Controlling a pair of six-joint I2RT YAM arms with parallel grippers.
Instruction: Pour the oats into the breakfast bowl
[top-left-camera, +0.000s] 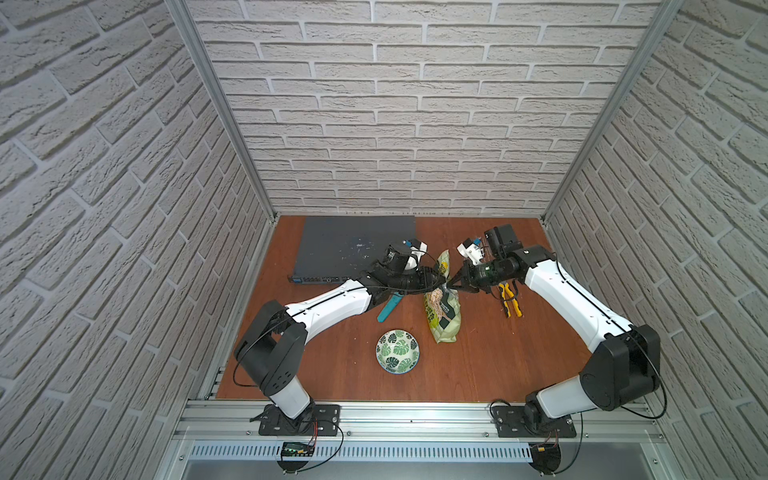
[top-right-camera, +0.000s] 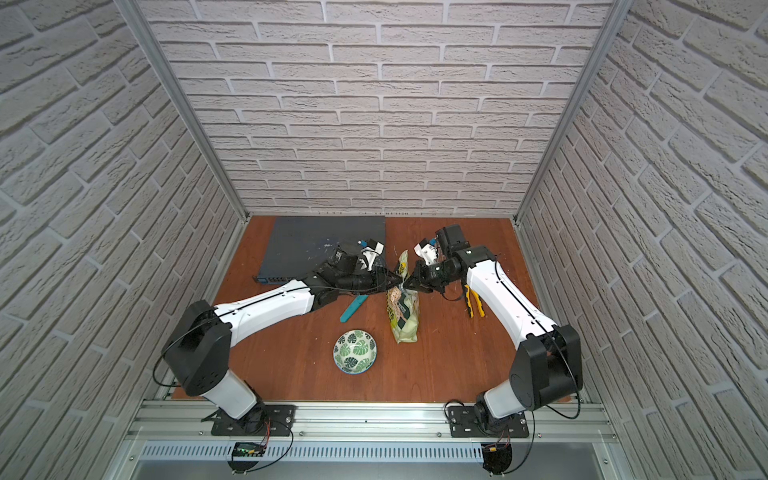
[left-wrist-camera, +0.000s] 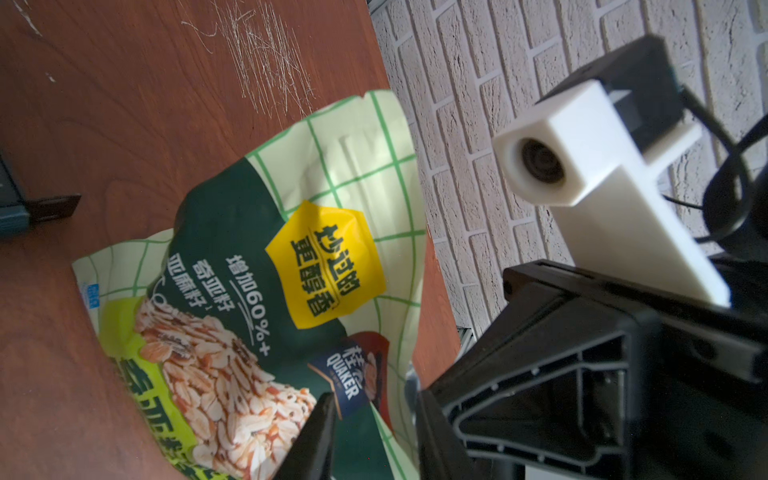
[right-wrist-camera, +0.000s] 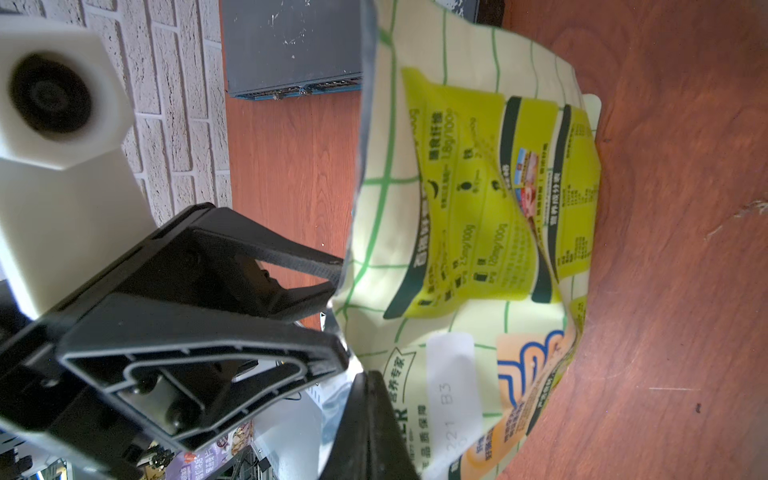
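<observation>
A green-and-cream oat bag (top-left-camera: 443, 312) stands upright near the table's centre, its top between my two grippers. The breakfast bowl (top-left-camera: 397, 352), white with green leaves, sits in front of it to the left. From the left, my left gripper reaches the upper bag; a clear gap separates its fingers, with the printed front (left-wrist-camera: 264, 336) showing behind. On the opposite side, my right gripper has its fingers together at the bag's creased edge (right-wrist-camera: 400, 352). What lies between those tips is mostly covered. The bowl's inside shows only the leaf pattern.
A dark flat metal box (top-left-camera: 352, 244) occupies the back left. A teal tool (top-left-camera: 389, 307) lies left of the bag, and yellow-handled pliers (top-left-camera: 509, 299) lie beneath the right arm. The front right of the wooden table (top-left-camera: 504, 360) is clear.
</observation>
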